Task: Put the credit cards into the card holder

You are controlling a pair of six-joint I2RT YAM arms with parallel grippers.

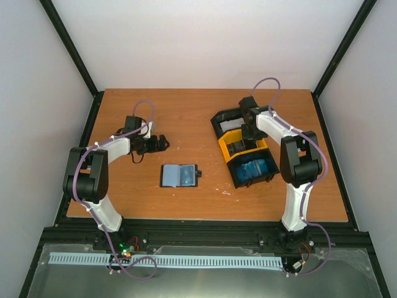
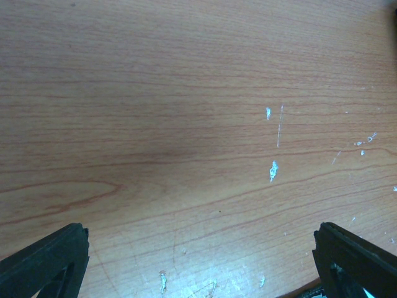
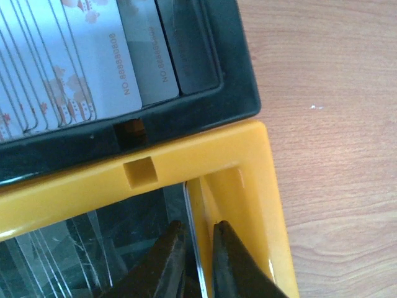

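My right gripper reaches into the yellow tray (image 1: 224,149) of cards, fingertips close together at the edge of an upright card (image 3: 189,205) by the tray's end wall; whether it grips that card is unclear. Dark cards (image 3: 56,261) fill that tray. White cards (image 3: 105,62) sit in the black tray behind, and blue cards (image 1: 251,169) in the front black tray. The card holder (image 1: 178,175) lies flat at the table's centre, with pale sleeves showing. My left gripper (image 1: 158,143) stands open above bare wood at the left, nothing between its fingers.
The wooden table (image 1: 186,118) is clear behind the holder and between the left arm and the trays. The three trays stand in a row at the right, touching or nearly so.
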